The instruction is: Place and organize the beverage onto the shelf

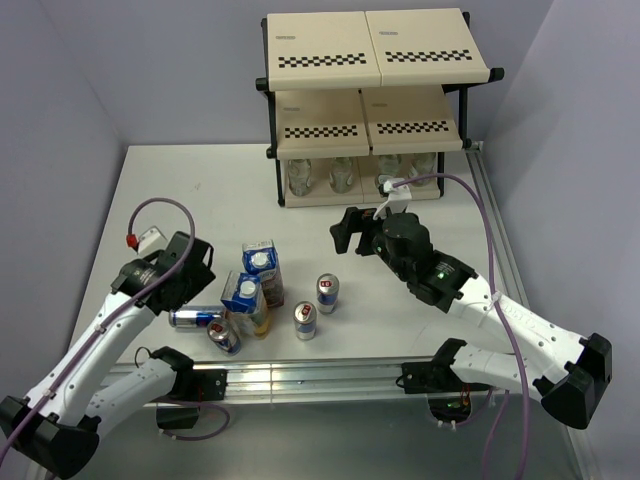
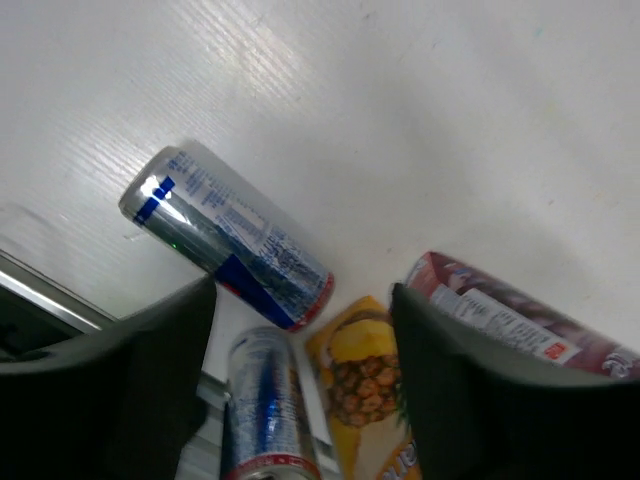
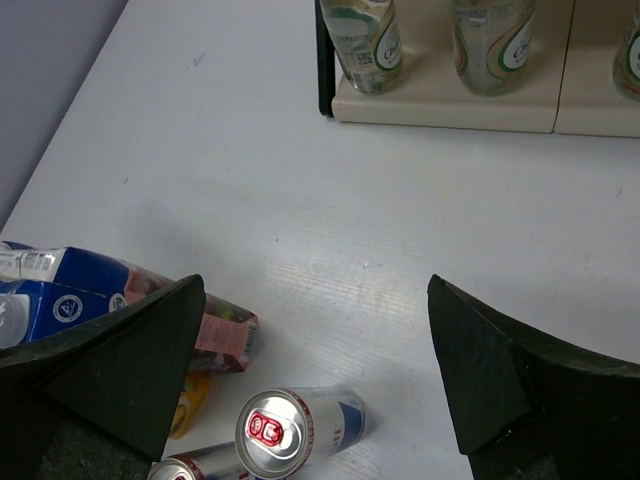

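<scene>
A silver-blue can (image 2: 232, 236) lies on its side on the white table, left of the cartons. My left gripper (image 1: 207, 274) is above it, its fingers part open with nothing between them; blurred fingers (image 2: 440, 380) frame the lower left wrist view. Beside that can stands another can (image 1: 223, 336). Two cartons stand close by, a yellow juice carton (image 1: 246, 305) and a dark-red one (image 1: 263, 273). Two more cans, the front one (image 1: 305, 320) and the rear one (image 1: 327, 292), stand upright. Over the table's middle, my right gripper (image 1: 350, 230) is open and empty.
The three-level shelf (image 1: 322, 105) stands at the back, several clear bottles (image 1: 341, 174) on its bottom level. Its middle and top levels look bare. A metal rail (image 1: 300, 372) runs along the front edge. The table between cartons and shelf is clear.
</scene>
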